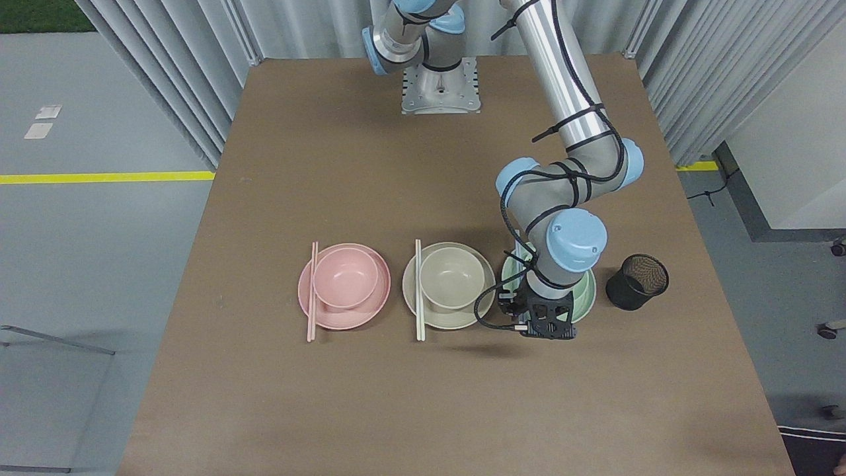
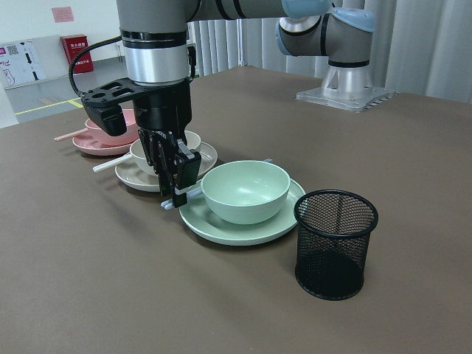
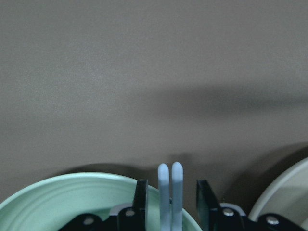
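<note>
My gripper is open and low over the green plate (image 2: 240, 236), its fingers either side of a pair of pale blue chopsticks (image 3: 177, 187) resting along the plate's left side; whether it touches them I cannot tell. The green bowl (image 2: 245, 188) stands on that plate. In the front view the arm hides much of this setting (image 1: 580, 305), and the wrist housing hides the fingertips.
A cream bowl (image 1: 452, 274) and plate with chopsticks (image 1: 420, 301), and a pink bowl (image 1: 346, 274) and plate with chopsticks (image 1: 312, 305), stand to the left. A black mesh cup (image 1: 636, 281) stands at the right. The near table is clear.
</note>
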